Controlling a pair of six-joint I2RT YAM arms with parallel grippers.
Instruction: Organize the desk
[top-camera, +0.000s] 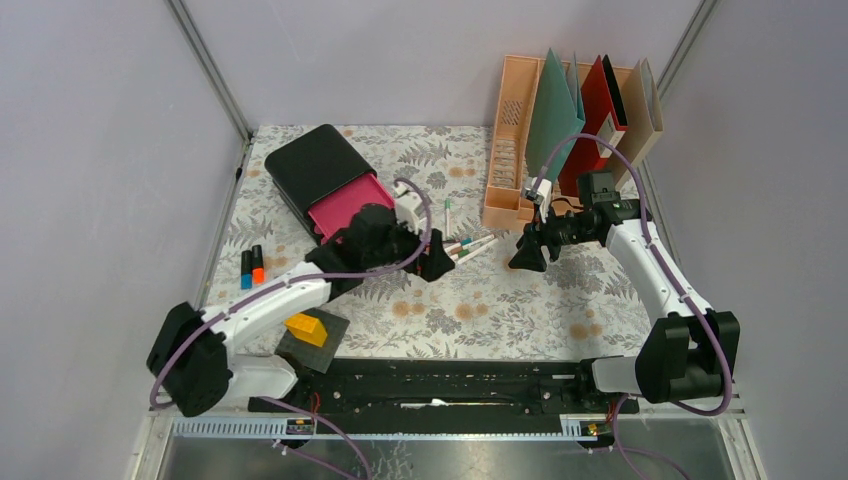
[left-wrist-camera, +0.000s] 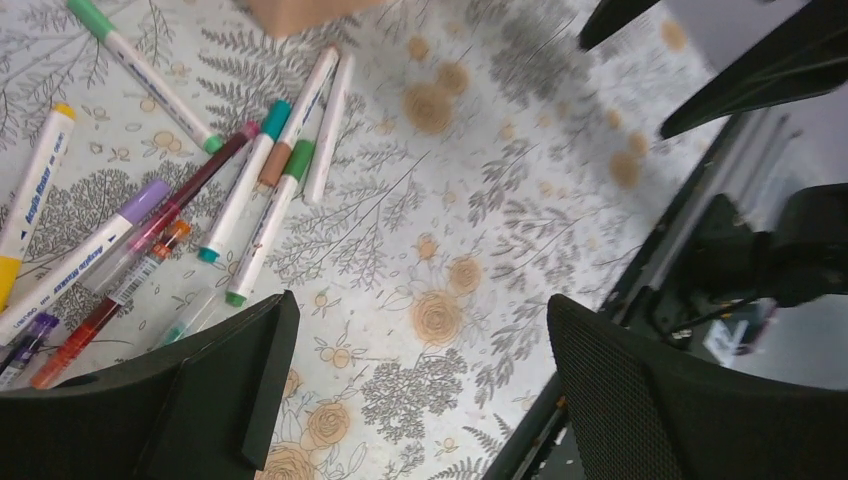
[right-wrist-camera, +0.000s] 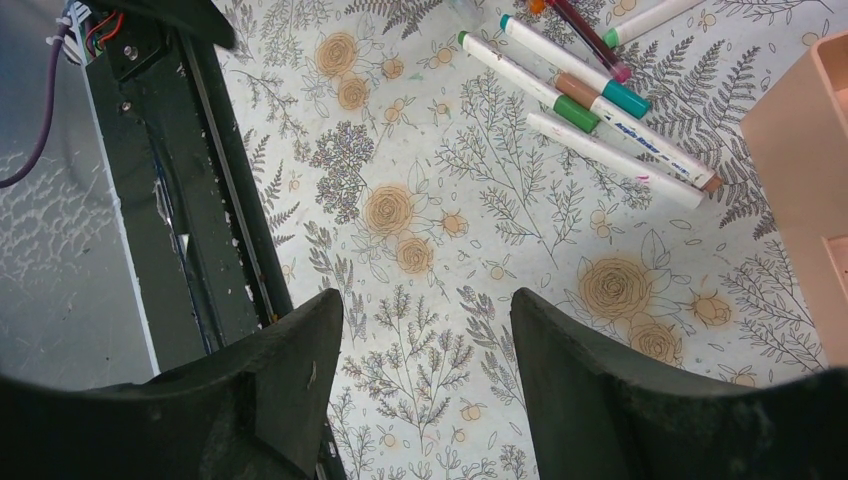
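Several marker pens lie scattered mid-desk, among them a green-capped marker (left-wrist-camera: 265, 235), a purple-capped pen (left-wrist-camera: 85, 258) and a brown-capped marker (right-wrist-camera: 655, 140). Above them in the top view is my left gripper (top-camera: 430, 260), which hides part of the pile; its fingers stand wide apart with nothing between them. My right gripper (top-camera: 528, 250) hovers to the right of the pens, below the pink organizer (top-camera: 515, 100). In the right wrist view bare patterned cloth shows between its parted fingers. A black case (top-camera: 315, 165) with a pink tray (top-camera: 350, 200) sits back left.
Upright folders, one teal (top-camera: 555, 110) and one red (top-camera: 597, 125), stand in the organizer. Two thick markers (top-camera: 257, 263) lie at the left edge. A yellow block (top-camera: 306, 328) rests on a grey pad (top-camera: 325, 350). The front middle is clear.
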